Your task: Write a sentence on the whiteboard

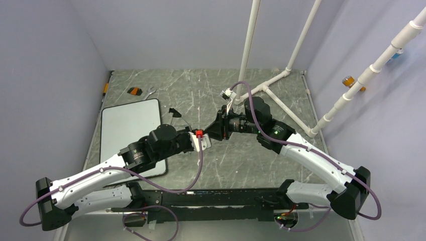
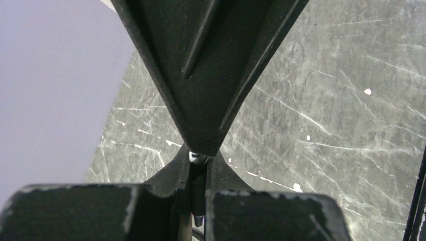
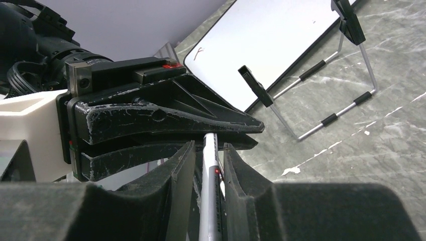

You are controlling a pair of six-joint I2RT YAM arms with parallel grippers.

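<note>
A marker, with a white barrel, runs between the two grippers, which meet above the middle of the table. My left gripper is shut on it; in the left wrist view its dark end shows below the fingertips. My right gripper has its fingers on either side of the white barrel, part open; whether they touch it is unclear. The whiteboard lies flat at the left of the table, with a small red stroke near one corner in the right wrist view.
A metal stand with black pads sits beside the board. An orange-black object and a wrench lie behind the board. White pipes occupy the right side and back.
</note>
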